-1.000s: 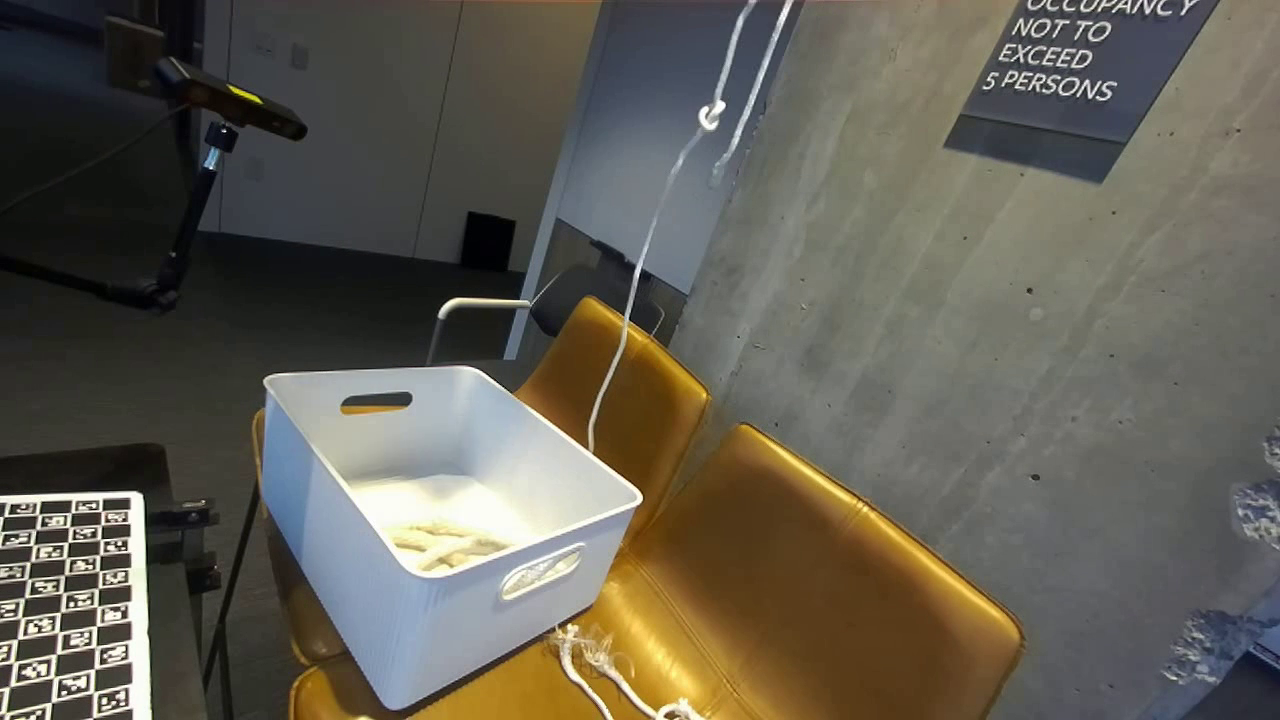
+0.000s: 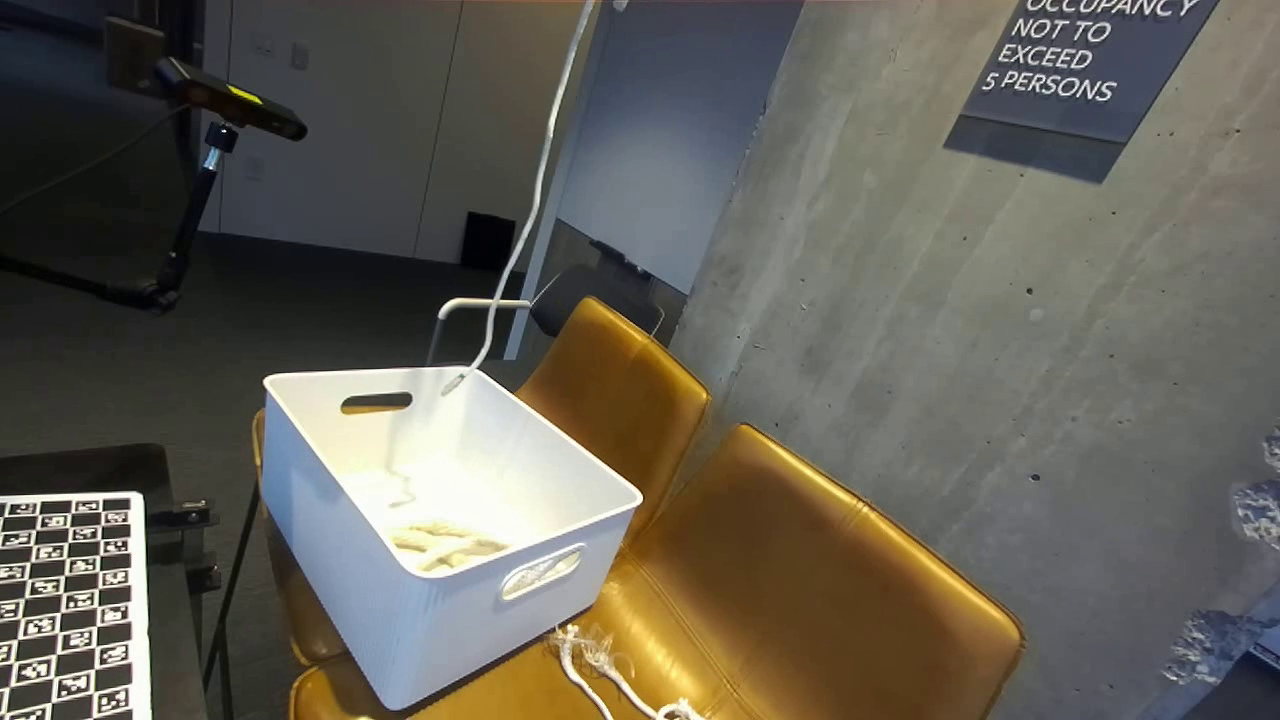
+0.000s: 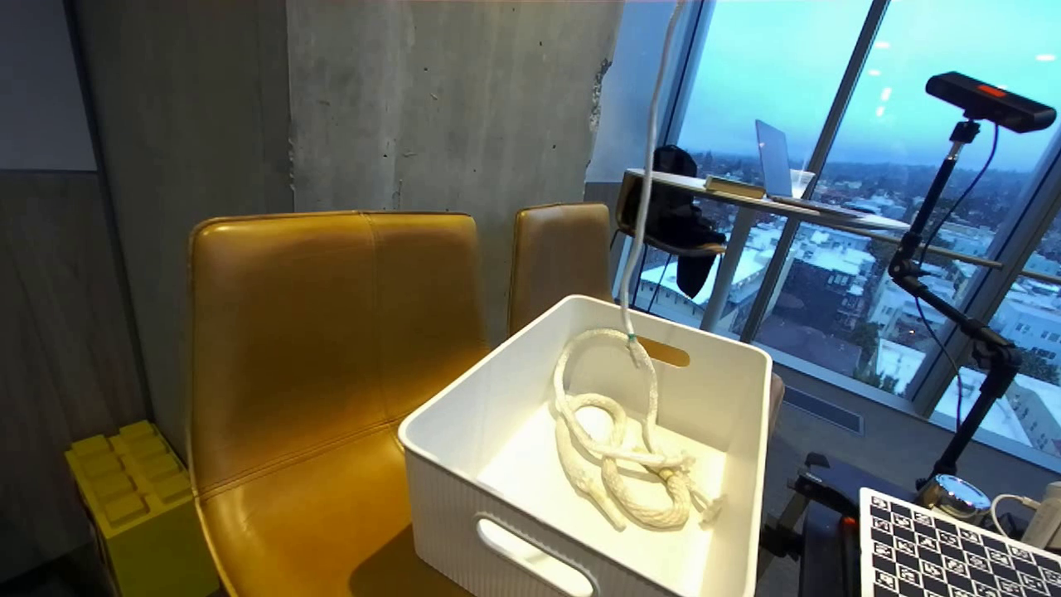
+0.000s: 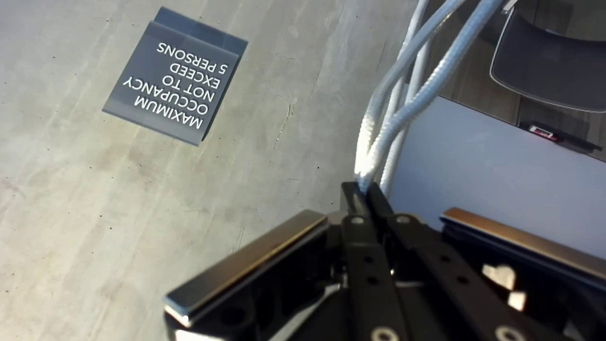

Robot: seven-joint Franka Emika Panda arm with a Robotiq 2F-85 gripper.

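Note:
In the wrist view my gripper is shut on a white rope (image 4: 417,99), whose strands loop up from the fingertips toward the upper right. Exterior view 1 has one strand of this rope (image 2: 536,192) hanging from the top edge, its lower end overlapping the inside back corner of the white bin (image 2: 360,588). From the other side, the hanging rope (image 3: 648,169) ends in front of the bin's far wall, near the handle slot; contact cannot be judged. A thicker cream rope (image 3: 637,492) lies coiled in the bin (image 3: 448,537). Neither exterior view includes my gripper.
The bin rests on tan leather chairs (image 2: 828,576). Another white rope with frayed ends (image 2: 576,660) lies on the seat in front of it. A checkered board (image 2: 72,612) and a camera on a stand (image 2: 234,102) are at the left. A concrete wall (image 2: 960,336) rises behind.
The hanging rope has swung left, from over the rear chair's back to over the bin. Its knot and a second dangling strand have left exterior view 1. The bin has not moved.

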